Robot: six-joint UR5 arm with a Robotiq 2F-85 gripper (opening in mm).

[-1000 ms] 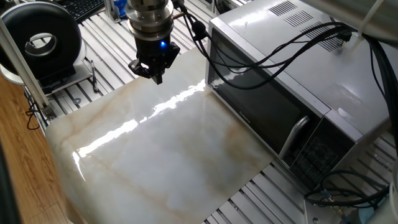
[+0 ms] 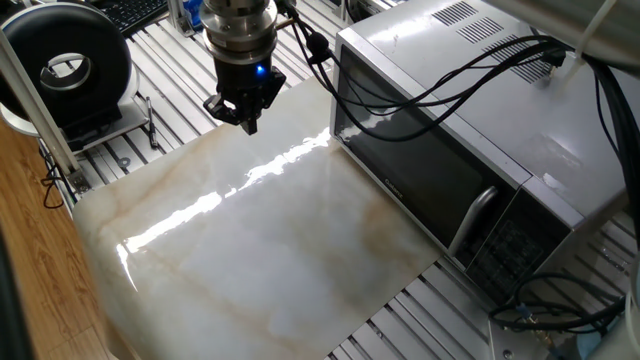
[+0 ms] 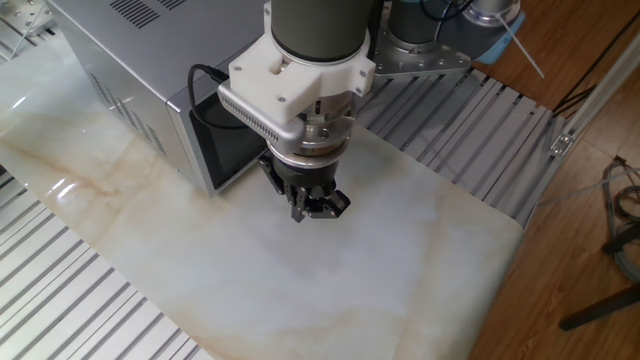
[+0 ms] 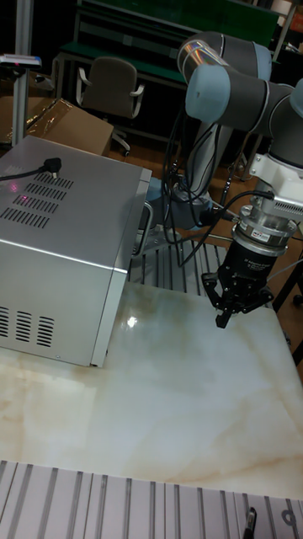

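Note:
My gripper (image 2: 249, 127) hangs in the air over the far edge of the marbled board in the first exterior view. Its black fingers come together at one narrow tip, and nothing shows between them. In the second exterior view the gripper (image 3: 299, 216) is to the right of the microwave's front corner. The third view has the gripper (image 4: 222, 322) to the right of the microwave, apart from it. The silver microwave (image 2: 569, 131) has its dark door (image 2: 400, 165) shut. A curved handle (image 2: 473, 221) is at one end of the door.
The glossy marbled board (image 2: 290, 250) is bare in front of the microwave. Black cables (image 2: 440, 100) loop across the microwave's top and front. A black ring-shaped device (image 2: 110, 75) stands beyond the board at the left. Slotted metal table (image 2: 425, 315) shows around the board.
Over the last second my gripper has shifted very slightly left in the first exterior view. The microwave and board have not moved.

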